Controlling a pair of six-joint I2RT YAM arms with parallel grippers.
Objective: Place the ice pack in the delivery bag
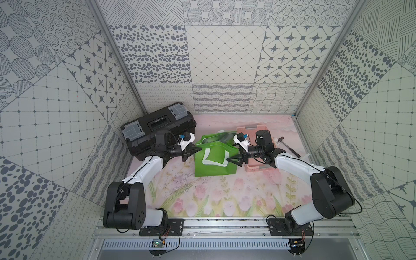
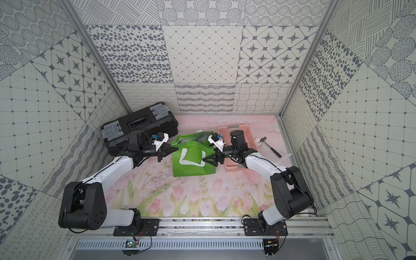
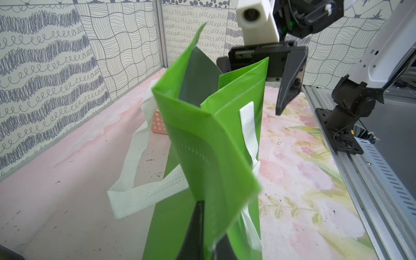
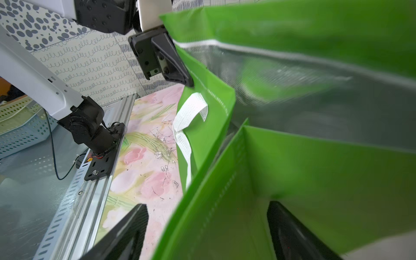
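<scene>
The green delivery bag [image 1: 215, 170] with white handles stands upright mid-table, its silver-lined mouth [image 1: 216, 138] partly spread. My left gripper [image 1: 199, 148] is shut on the bag's left upper edge; in the left wrist view the green fabric [image 3: 212, 173] passes between its dark fingers. At the bag's right upper edge my right gripper is open. In the right wrist view its fingers [image 4: 125, 234] lie to either side of the green edge [image 4: 197, 208]. No ice pack shows in any view, and the bag's bottom inside is hidden.
A pink basket [image 1: 262, 166] sits right of the bag, partly covered by the right arm. A hammer [image 1: 289, 147] lies beyond it. The black toolbox [image 1: 158, 123] fills the back left. Table room in front of the bag is clear.
</scene>
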